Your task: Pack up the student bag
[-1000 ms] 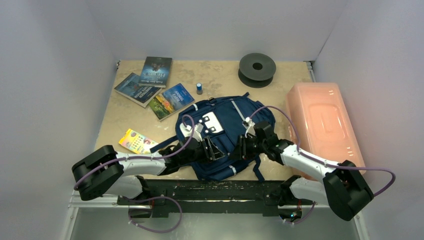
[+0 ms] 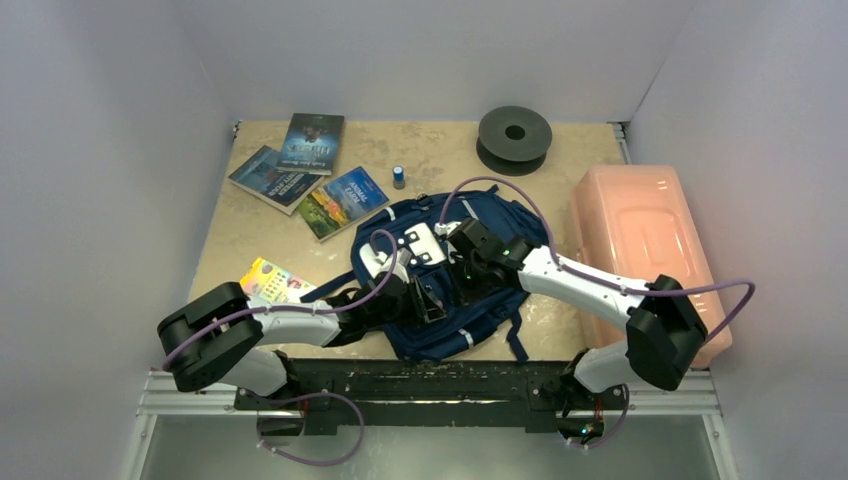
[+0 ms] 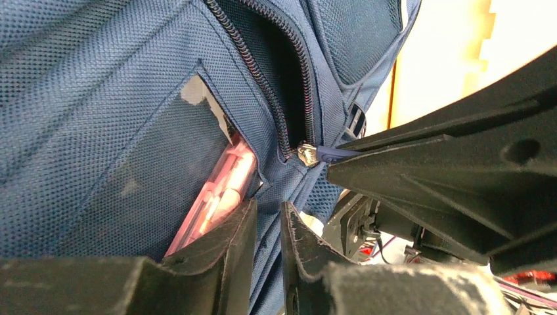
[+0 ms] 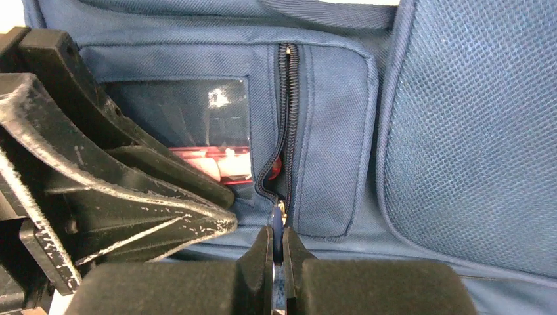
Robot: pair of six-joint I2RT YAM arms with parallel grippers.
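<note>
The dark blue student bag (image 2: 470,335) lies on the table beneath both arms. Between the fingertips of my right gripper is a blue zipper pull (image 4: 277,230), held shut. Its metal slider (image 3: 307,154) sits at the end of a small pocket's zipper (image 4: 292,118), whose toothed edges stand apart. Behind that pocket's clear window (image 4: 184,111) lies a pink translucent item (image 4: 226,163), partly covered by fabric. Close beside the pocket, my left gripper stands part open with bag fabric visible behind the gap, and nothing held.
Books lie at the back left: a dark one (image 2: 311,143), a blue one (image 2: 275,180) and Animal Farm (image 2: 343,202). A yellow booklet (image 2: 275,280) is left of the bag. A small blue-capped bottle (image 2: 398,178), black spool (image 2: 514,138) and pink box (image 2: 645,240) stand around it.
My right gripper has shifted left and slightly back across the bag, closer to the left gripper, and its arm has swung left. The left arm has edged slightly right.
</note>
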